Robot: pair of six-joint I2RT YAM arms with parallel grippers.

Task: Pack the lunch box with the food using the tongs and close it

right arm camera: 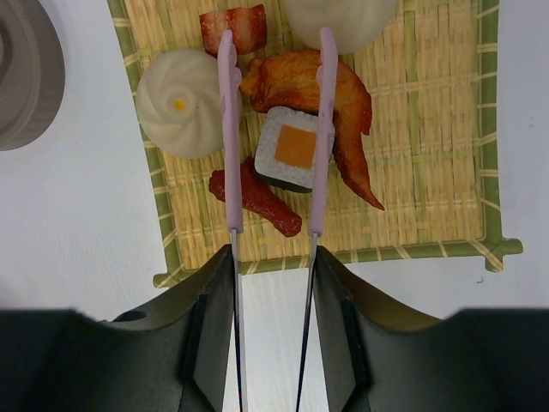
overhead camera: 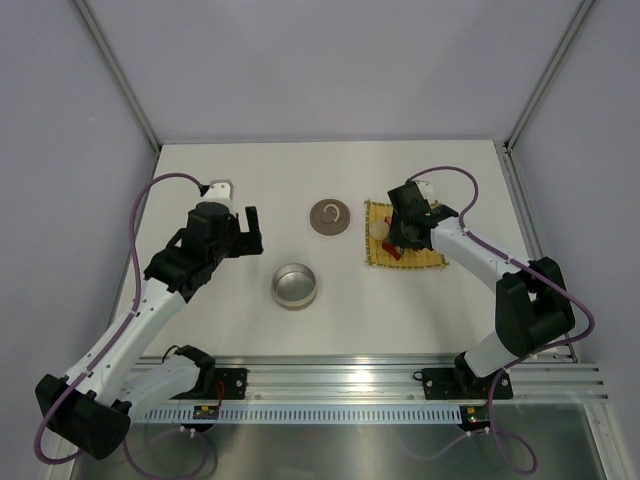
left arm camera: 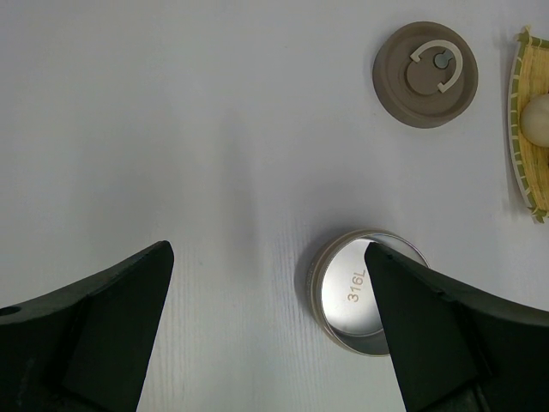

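A bamboo tray [right arm camera: 429, 172] holds a sushi piece with an orange top [right arm camera: 293, 148], a red drumstick [right arm camera: 266, 206], a chicken wing [right arm camera: 347, 103], two pale buns [right arm camera: 176, 107] and a chunk of streaky red meat. My right gripper hangs over them, part open, its pink-tipped fingers either side of the sushi; whether they touch it I cannot tell. My left gripper stands open and empty over the table's left side. A round steel container [overhead camera: 294, 285] sits in the middle front.
A brown lid [overhead camera: 329, 216] with a handle lies behind the container, left of the tray. The table's left and front areas are otherwise mostly clear around the left arm.
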